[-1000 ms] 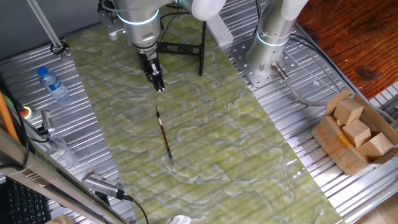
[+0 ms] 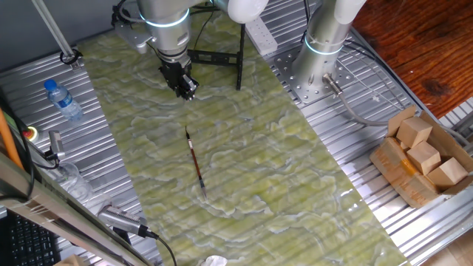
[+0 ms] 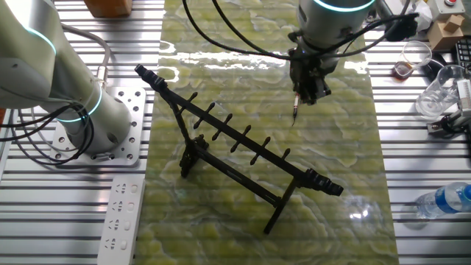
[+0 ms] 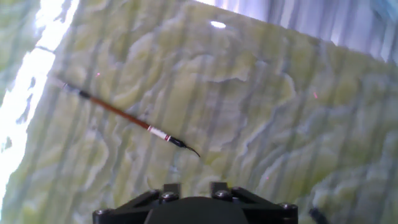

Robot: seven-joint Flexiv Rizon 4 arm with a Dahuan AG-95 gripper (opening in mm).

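A brush with a reddish-brown handle point(image 2: 196, 164) lies on the green marbled mat, its dark pointed end toward my gripper point(image 2: 188, 93). In the wrist view the brush point(image 4: 118, 111) lies diagonally at left, with its curved dark tip just above the fingers. My gripper is open there, its two fingertips apart and nothing between them. From the opposite side, the gripper point(image 3: 312, 92) hides most of the brush; only the tip end point(image 3: 296, 107) shows. A black rack with a row of pegs point(image 3: 243, 138) stands on the mat beside the gripper.
At one side are a water bottle point(image 2: 63, 100) and clear cups point(image 3: 441, 92). A cardboard box point(image 2: 406, 174) of wooden blocks sits opposite. My arm's base point(image 2: 314, 70) and a power strip point(image 3: 121, 219) flank the mat. The mat around the brush is clear.
My gripper has turned and drawn back slightly, its fingertips now farther from the brush in exterior view 1. The brush and rack have not moved.
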